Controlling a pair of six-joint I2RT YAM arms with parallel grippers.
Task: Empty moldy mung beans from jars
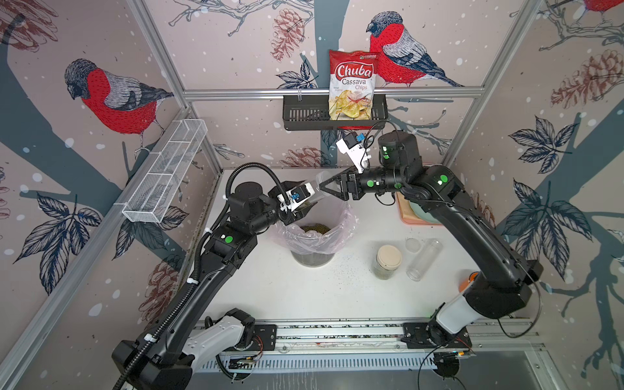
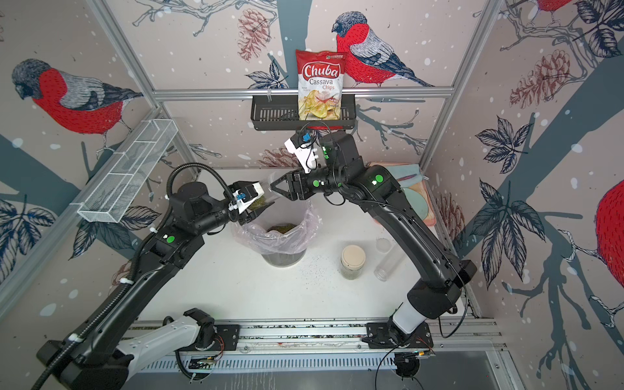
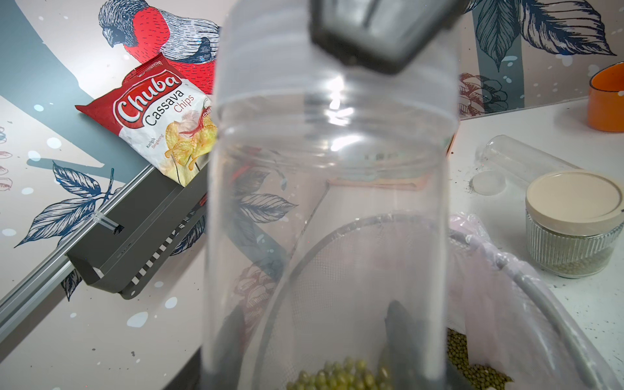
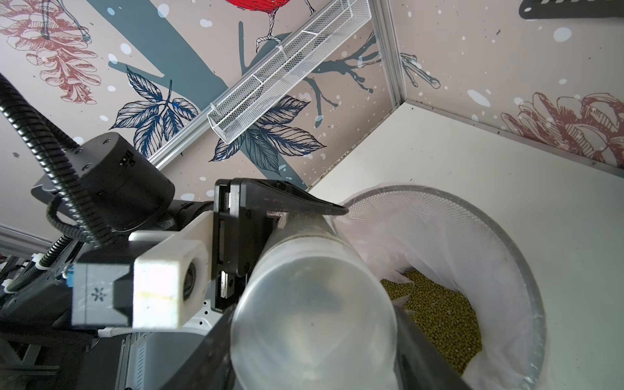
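A clear jar with mung beans in its bottom is held tilted above a lined bin containing mung beans. My left gripper is shut on the jar's lower part. My right gripper is at the jar's frosted lid; its fingers are mostly hidden behind the lid in the right wrist view, so their grip is unclear.
A ribbed jar with cream lid, an empty clear tube and a small clear lid lie on the right. A board with a green plate is behind them. The chip bag sits on a wall shelf.
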